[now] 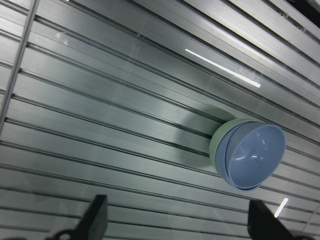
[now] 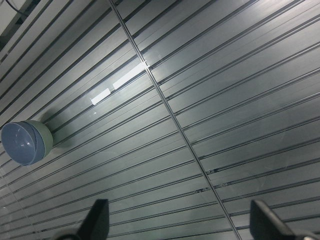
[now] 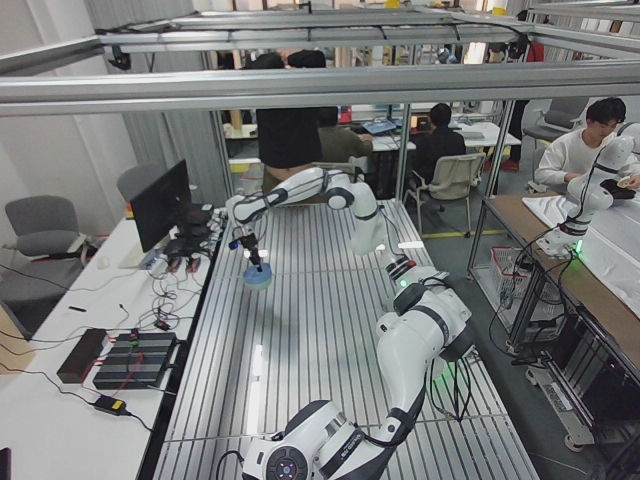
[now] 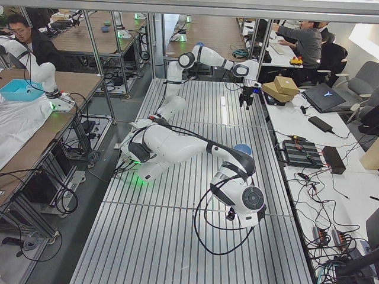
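Stacked blue bowls [image 3: 257, 278] sit in a pale green bowl [image 1: 218, 137] on the slatted metal table [image 3: 300, 330]. My left gripper [image 3: 257, 262], at the near side in the camera left view, is off to one side of the stack, which lies right of centre in the left wrist view. Its fingertips stand wide apart at that view's bottom, empty. My right gripper [image 4: 246, 102], at the near end in the camera right view, is away from the bowls; the right wrist view shows it open and empty, with the stack [image 2: 27, 142] at left.
A white desk [image 3: 70, 420] with electronics and cables runs along one side. Another table [image 3: 610, 290] with a robot arm and a seated person stands on the other. Much of the slatted surface is clear.
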